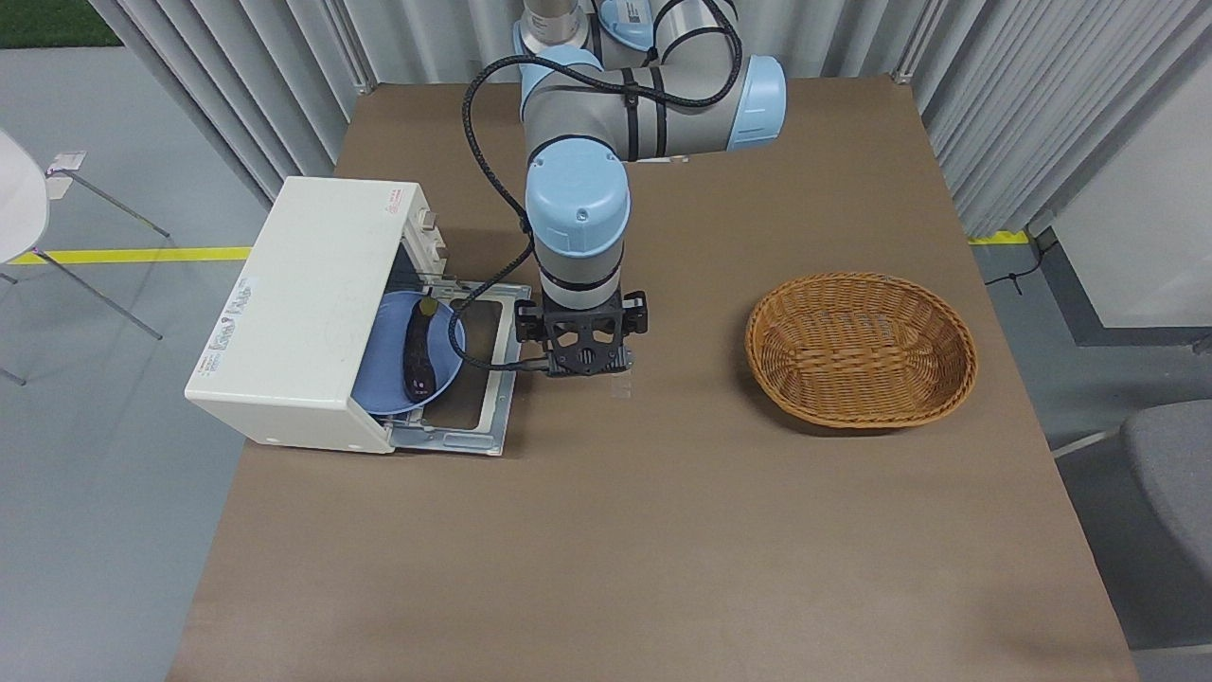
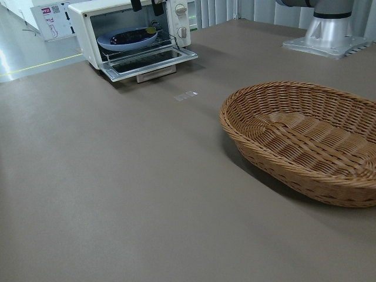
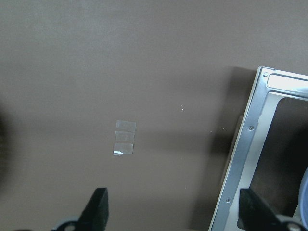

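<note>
My gripper hangs over the tabletop just beside the open toaster oven door (image 3: 251, 127), its two fingers wide apart with nothing between them. In the front view the white toaster oven (image 1: 290, 307) stands at the left of the table with its door folded down. A blue plate (image 1: 381, 364) with a dark, elongated object (image 1: 418, 352) on it sits in the oven's opening; in the left view that object has a pale tip. A round wicker basket (image 1: 861, 347) stands empty to the right of the gripper.
The brown table (image 1: 682, 546) is mostly clear across the front and between oven and basket. Small strips of clear tape (image 3: 124, 136) lie on it near the door. The arm's base (image 2: 326, 44) is at the back, with a cable looping along the arm.
</note>
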